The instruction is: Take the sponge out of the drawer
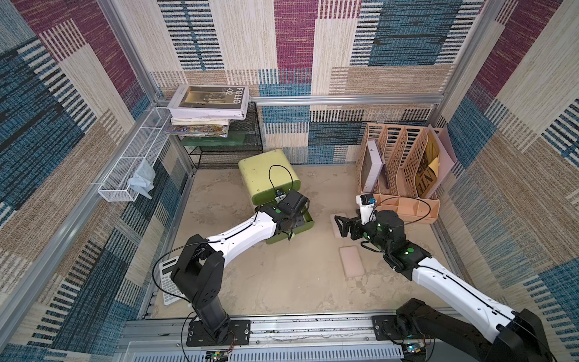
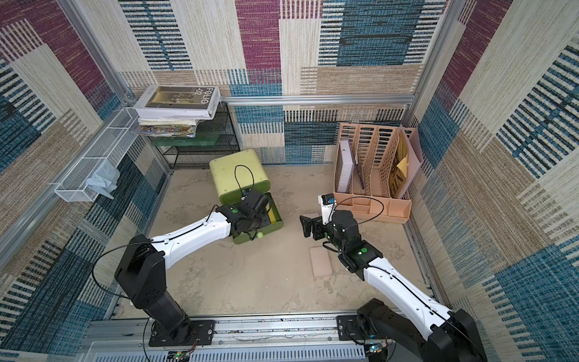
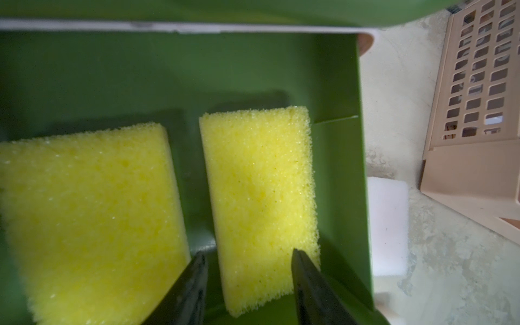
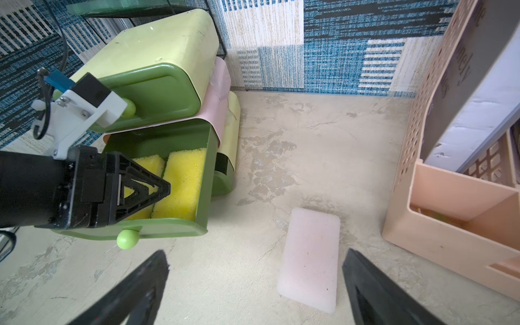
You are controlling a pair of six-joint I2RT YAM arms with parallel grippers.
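Note:
The green drawer (image 4: 200, 211) of the yellow-green box (image 1: 265, 169) is pulled out, with two yellow sponges inside: a narrower one on the right (image 3: 257, 200) and a wider one on the left (image 3: 92, 216). My left gripper hangs over the drawer, part open, its fingertips at the near end of the narrower sponge; whether they touch it is unclear. My right gripper stands open to the right of the drawer, nothing between its fingers.
Pink pads (image 4: 308, 260) lie on the table right of the drawer. A pink organiser (image 2: 392, 208) with files stands back right, a wire rack with books (image 1: 208, 102) back left, a white wire basket (image 1: 117, 181) on the left wall. The front middle table is clear.

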